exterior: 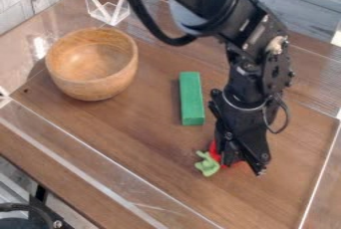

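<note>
My gripper (233,145) is low over the wooden table (147,168), shut on a red object with a light green top (206,165), like a toy pepper or strawberry, mostly hidden by the fingers. Just behind it, to its upper left, a green rectangular block (190,99) lies flat.
A wooden bowl (91,64) stands at the back left, with a clear plastic piece (107,9) behind it. Clear strips edge the table. The front middle and right of the tabletop are bare.
</note>
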